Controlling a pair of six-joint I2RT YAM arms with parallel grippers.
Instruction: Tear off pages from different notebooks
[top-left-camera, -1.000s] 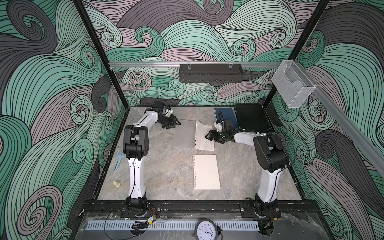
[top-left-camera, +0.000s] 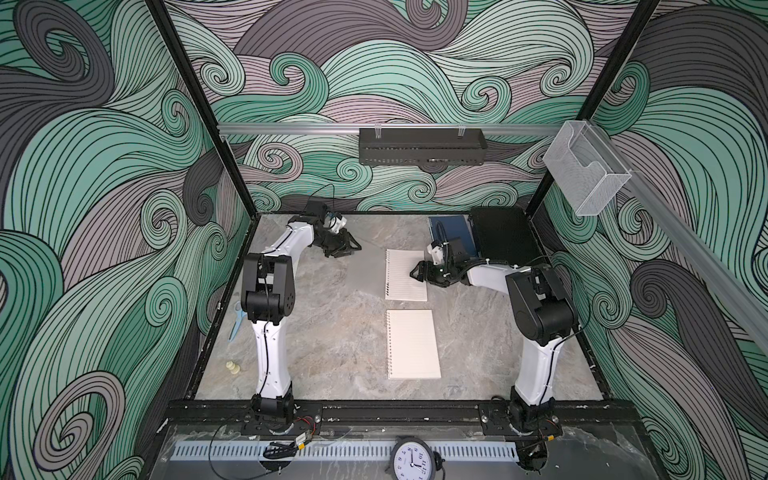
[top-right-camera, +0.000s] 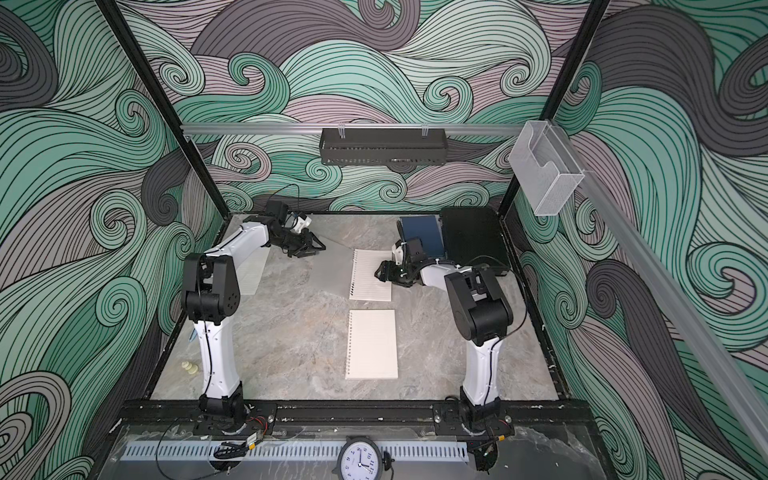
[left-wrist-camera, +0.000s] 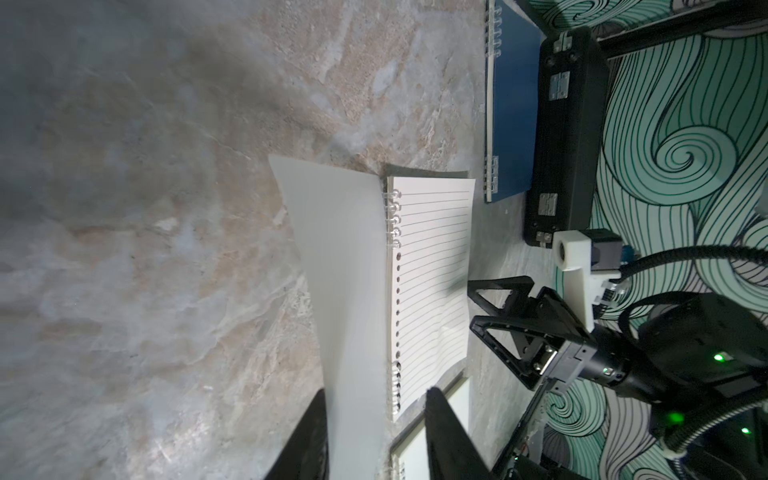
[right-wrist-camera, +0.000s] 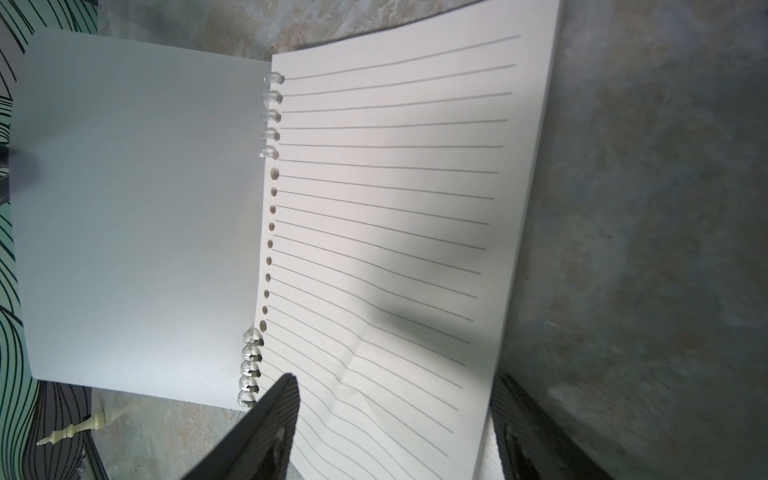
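The open spiral notebook (top-left-camera: 406, 275) lies at the table's back middle, its grey translucent cover (right-wrist-camera: 144, 216) folded out to the left. Its lined page (right-wrist-camera: 392, 216) is creased near the lower part; a middle stretch of its holes shows no rings. My left gripper is open, and the cover's grey sheet shows between its fingers without visible grip. At the page's right edge my right gripper stands open, its fingers apart over the lower page. A second ring notebook (top-left-camera: 413, 344) lies open in front. One loose lined sheet (top-right-camera: 254, 273) lies at the far left.
A blue notebook (top-left-camera: 450, 230) and a black case (top-left-camera: 504, 233) stand at the back right. Blue scissors (top-left-camera: 237, 323) and a small pale yellow object (top-left-camera: 233, 367) lie at the left. The table's middle left is clear.
The notebook's page was raised and bowed a second ago; now it lies flatter, and the notebook sits slightly further left. The left arm has shifted a little left, covering part of the scissors.
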